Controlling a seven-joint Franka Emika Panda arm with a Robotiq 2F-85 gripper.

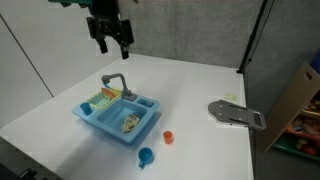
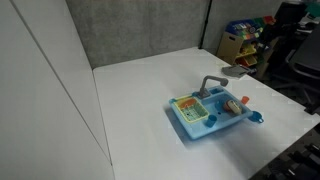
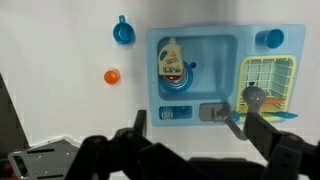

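My gripper (image 1: 114, 51) hangs high above the table, over the faucet side of a blue toy sink (image 1: 128, 136). In the wrist view its dark fingers (image 3: 139, 123) stand wide apart with nothing held between them; the gripper is open. Inside the basin lie a pale bottle with a yellow label (image 3: 171, 60) and a round blue dish (image 3: 187, 78), partly under the bottle. A grey faucet (image 3: 237, 126) rises at the sink's edge. Beside the basin, a yellow-green rack (image 3: 266, 75) holds items, with a blue cup (image 3: 270, 39) at the corner.
On the white table, a blue mug (image 1: 146, 156) and a small orange cup (image 1: 168, 136) are apart from the sink. A grey flat object (image 1: 236, 115) lies farther right. Table space between it and the sink is clear. Shelves with coloured bins (image 1: 304, 125) stand beyond the table.
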